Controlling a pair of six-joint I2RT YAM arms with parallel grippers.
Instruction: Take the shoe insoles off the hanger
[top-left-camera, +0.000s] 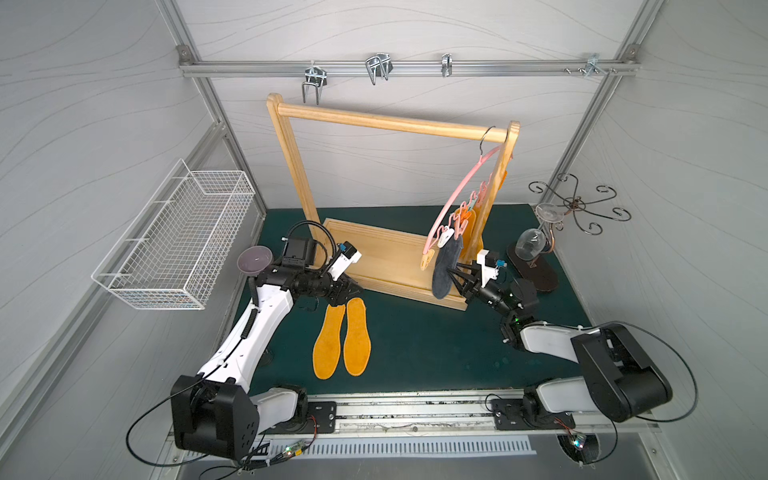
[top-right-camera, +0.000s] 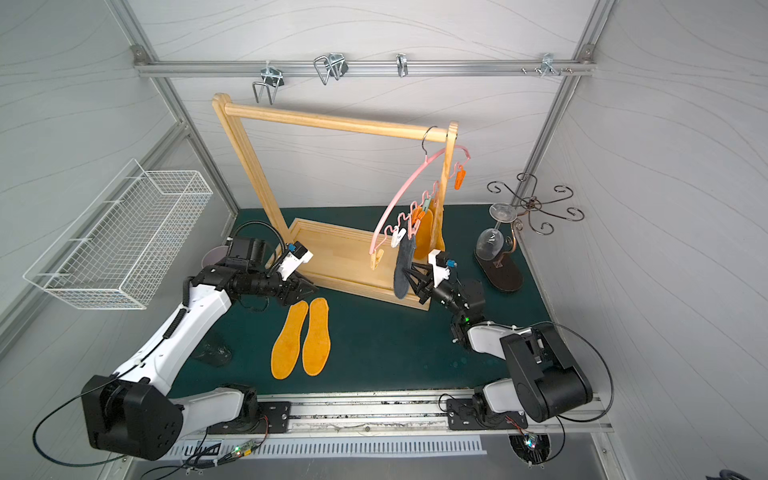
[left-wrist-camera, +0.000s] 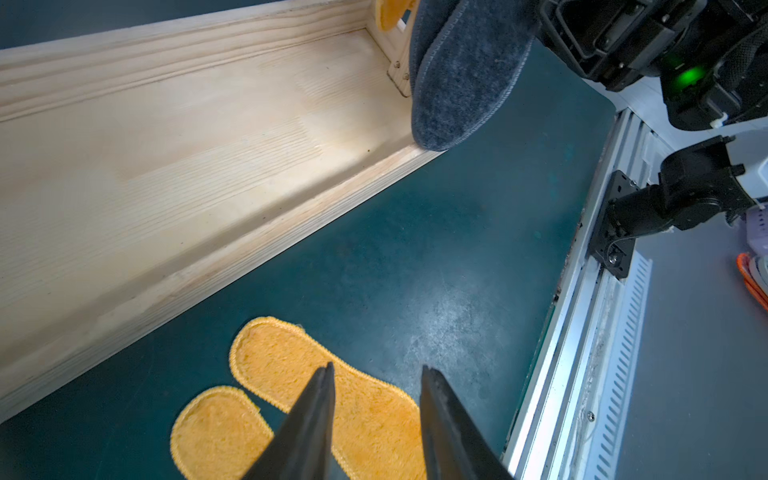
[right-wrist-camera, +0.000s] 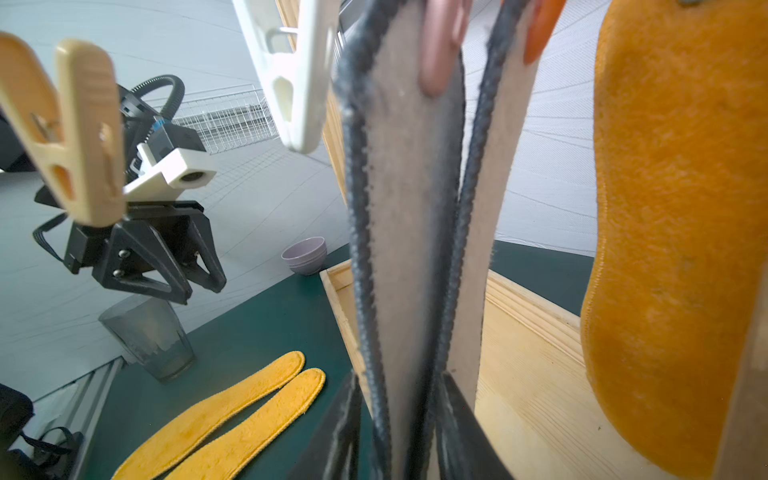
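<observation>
Two orange insoles (top-left-camera: 327, 345) lie side by side on the dark green table. The pink hanger (top-left-camera: 461, 189) hangs from the wooden rail's right end. Clipped to it are two dark grey insoles (right-wrist-camera: 408, 200), and an orange insole (right-wrist-camera: 680, 240) hangs behind them. At the grey pair's lower part is my right gripper, fingers spread with grey insole between them; whether they touch it is unclear. My left gripper hovers over the far ends of the orange insoles on the table, part open and empty.
A wooden rack (top-left-camera: 392, 121) with a tray base (top-left-camera: 376, 248) stands at the back. The white wire basket (top-left-camera: 180, 240) is at left, a glass (right-wrist-camera: 152, 340) and a purple bowl (right-wrist-camera: 305, 254) near it. Front middle table is clear.
</observation>
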